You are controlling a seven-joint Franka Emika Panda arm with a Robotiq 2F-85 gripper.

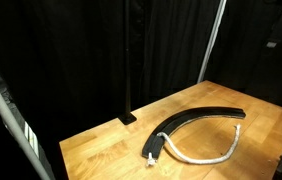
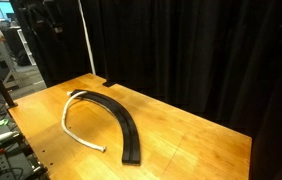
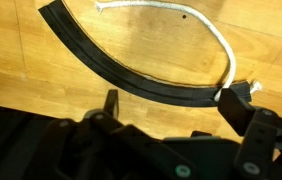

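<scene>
A curved black track-like strip (image 1: pixel 186 119) lies flat on the wooden table. A white rope (image 1: pixel 196 160) rests beside it along the inside of the curve, crossing over the strip near one end. From above, in the wrist view, the rope (image 3: pixel 203 20) bends round and passes over the strip (image 3: pixel 131 80) at the right, its frayed tip just beyond the strip's edge. My gripper is open above them, its fingers wide apart and nothing held between them. The strip (image 2: pixel 124 119) and rope (image 2: pixel 73 133) also show in exterior view 2.
The wooden table (image 2: pixel 186 140) is bare on the right in exterior view 2. Black curtains (image 1: pixel 81 60) hang behind it. A dark stand foot (image 1: pixel 127 118) sits at the table's back edge.
</scene>
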